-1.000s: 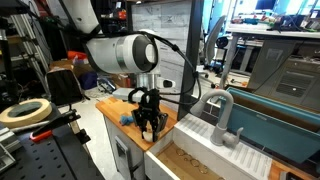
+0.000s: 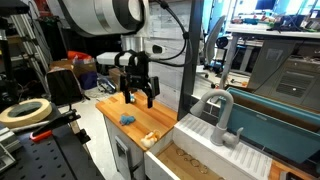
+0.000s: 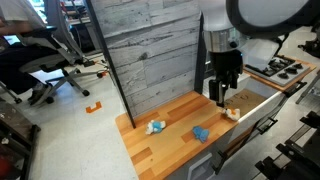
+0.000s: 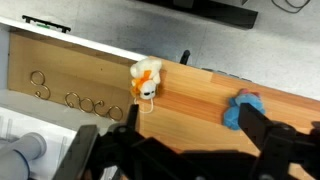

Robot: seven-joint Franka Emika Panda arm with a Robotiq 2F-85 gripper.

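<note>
A small orange-and-white toy (image 4: pixel 146 77) rests at the edge of the wooden surface (image 4: pixel 195 90), beside the open drawer (image 4: pixel 72 70). The same toy (image 2: pixel 150 139) shows at the drawer's near corner in exterior view 1. On the wood, apart from it, lies a blue object (image 4: pixel 242 108), also visible as a blue lump (image 3: pixel 200 133) in exterior view 2. My gripper hangs above the wood with its fingers spread wide and nothing between them. In exterior view 1 the gripper (image 2: pixel 140 95) is clearly raised above both objects.
A second blue-and-white item (image 3: pixel 155 127) lies farther along the wood, near the grey plank wall (image 3: pixel 165 60). A grey faucet (image 2: pixel 212 100) rises past the drawer. Several metal rings (image 4: pixel 80 101) lie in the drawer.
The gripper was lower, at the toy, about a second ago. It has since risen and drawn back to the left in exterior view 1, and the toy stays by the drawer.
</note>
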